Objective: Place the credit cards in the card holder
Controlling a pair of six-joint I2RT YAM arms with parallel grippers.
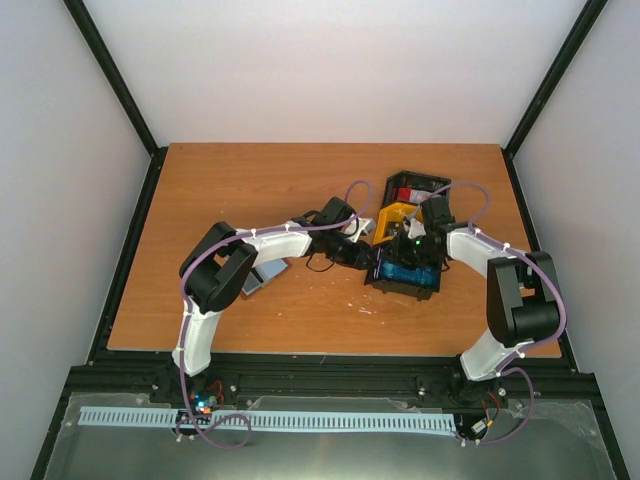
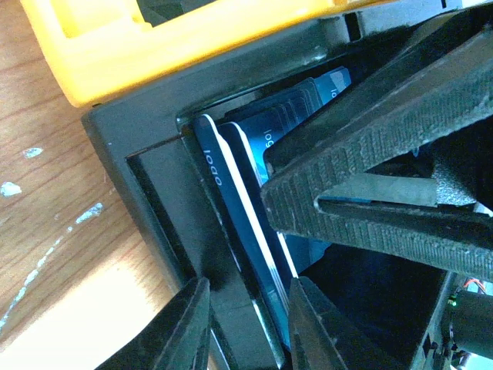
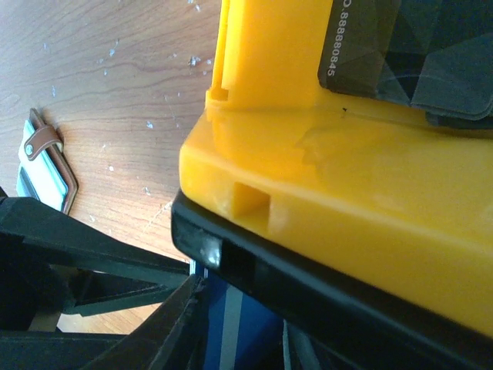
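Blue credit cards (image 2: 219, 154) stand in a black box (image 1: 400, 285) with a yellow tray (image 2: 154, 46) behind it. My left gripper (image 1: 365, 255) is at the box's left side; in the left wrist view its dark fingertips are down at the front cards, what they grip partly hidden. My right gripper (image 1: 405, 245) is over the cards, its fingers in the left wrist view beside the cards. A brown card holder with pale inserts (image 3: 46, 166) lies on the table in the right wrist view.
A second black compartment (image 1: 420, 180) with a red item is at the back. Pale blue-grey flat items (image 1: 262, 275) lie under the left arm. The table's back left is clear.
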